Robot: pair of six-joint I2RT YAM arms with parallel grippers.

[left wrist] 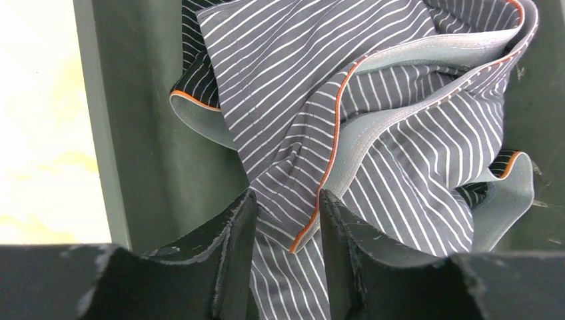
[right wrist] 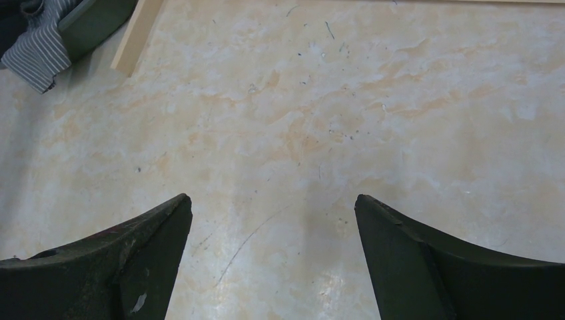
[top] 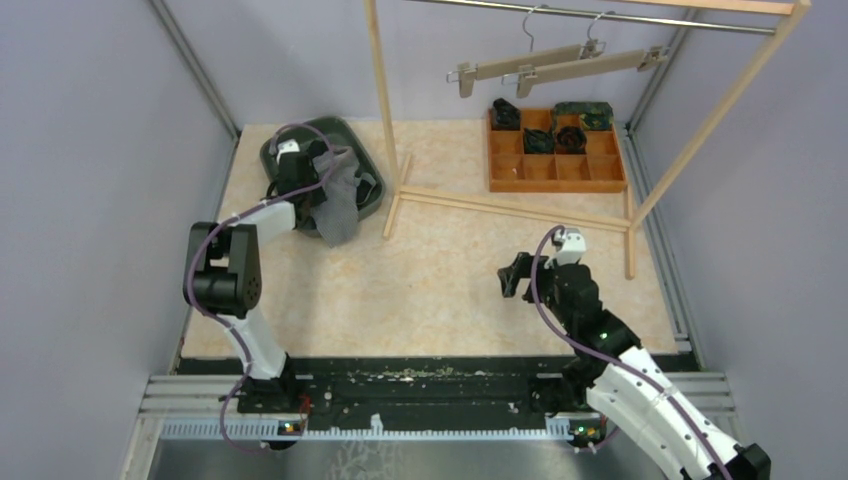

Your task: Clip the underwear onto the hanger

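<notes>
Grey striped underwear with orange-edged waistbands [left wrist: 393, 100] lies crumpled in a dark green bin [top: 365, 145] at the back left, partly draped over its front rim. My left gripper is down over it, part open, with a fold of the striped cloth between and behind its fingertips; whether it grips is unclear. Two wooden clip hangers [top: 568, 72] hang from the metal rail [top: 680, 22] at the back. My right gripper stands open over bare table at the front right, nothing between its fingers.
An orange compartment box [top: 555, 175] with dark rolled garments stands at the back right. The rack's wooden base [top: 500, 205] crosses the table between bin and box. The middle and front of the table are clear.
</notes>
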